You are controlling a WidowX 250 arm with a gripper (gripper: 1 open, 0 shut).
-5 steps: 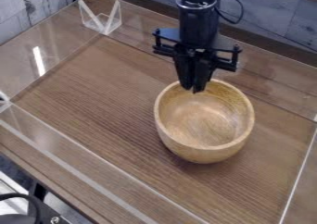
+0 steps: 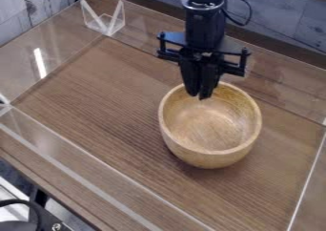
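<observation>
A cream oval bowl (image 2: 211, 130) sits on the wooden table (image 2: 90, 120), right of centre, with nothing visible inside it. The black arm comes down from the top of the view, and its gripper (image 2: 201, 82) hangs over the bowl's back rim. Whether the fingers are open or shut is hard to tell, and whether they touch the rim is unclear.
The left and front of the table are bare. A clear bracket-like object (image 2: 102, 20) is at the back left. A dark cable end (image 2: 18, 216) lies at the bottom left corner. The right side has free table.
The gripper has shifted very slightly; the bowl looks the same.
</observation>
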